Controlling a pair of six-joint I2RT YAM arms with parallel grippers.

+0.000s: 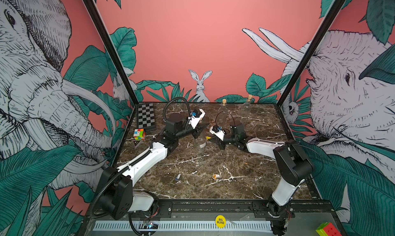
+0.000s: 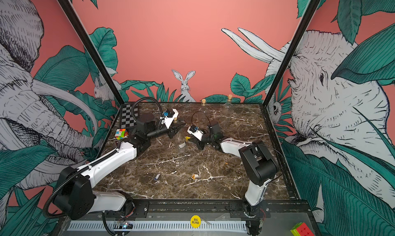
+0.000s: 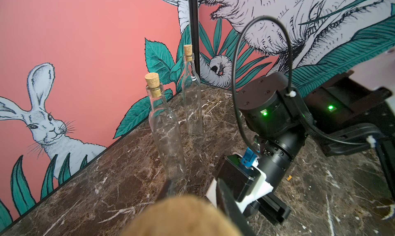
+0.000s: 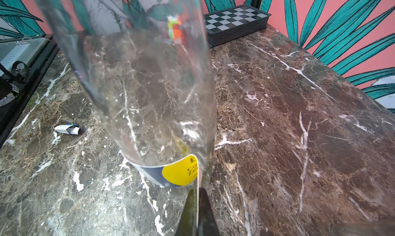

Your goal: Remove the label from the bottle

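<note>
A clear bottle is held up off the table, tilted, over mid table, with its cork close to the left wrist camera. My left gripper is shut on the bottle at its top. Low on the bottle, a label with a yellow patch has one end peeled away toward my right gripper, which is shut on that thin strip, seen edge-on between its fingertips.
Two corked bottles stand behind. A checkerboard box and a puzzle cube are at the left. Small scraps lie on the front of the table, which is otherwise fairly clear.
</note>
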